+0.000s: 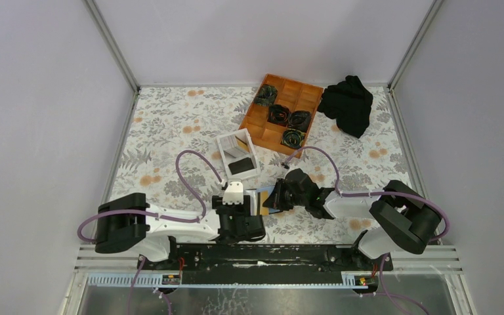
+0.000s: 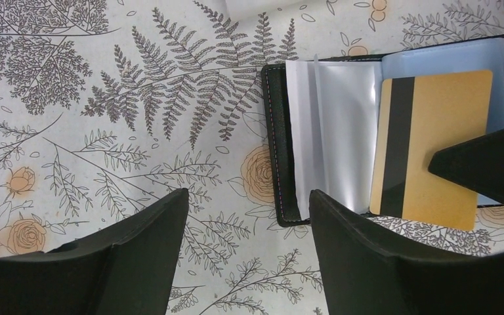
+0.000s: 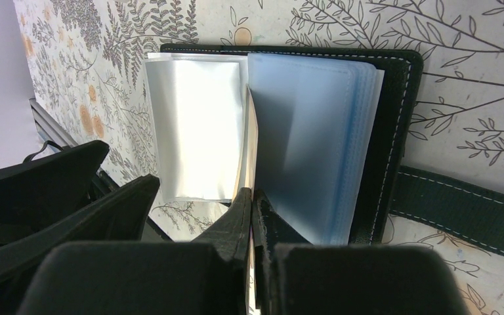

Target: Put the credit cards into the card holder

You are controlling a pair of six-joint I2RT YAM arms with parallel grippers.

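The open card holder (image 2: 348, 131) has a dark green cover, white sleeves and blue sleeves (image 3: 302, 144). My right gripper is shut on a gold credit card with a black stripe, seen edge-on among the sleeves in the right wrist view. My left gripper is part open at the holder's white-sleeved side, nothing between its fingers. From above, both grippers meet over the holder near the table's front edge.
A white tray (image 1: 254, 161) with cards stands behind the holder. An orange compartment box (image 1: 256, 120) with coiled cables and a black cloth (image 1: 348, 105) are at the back. The left of the table is clear.
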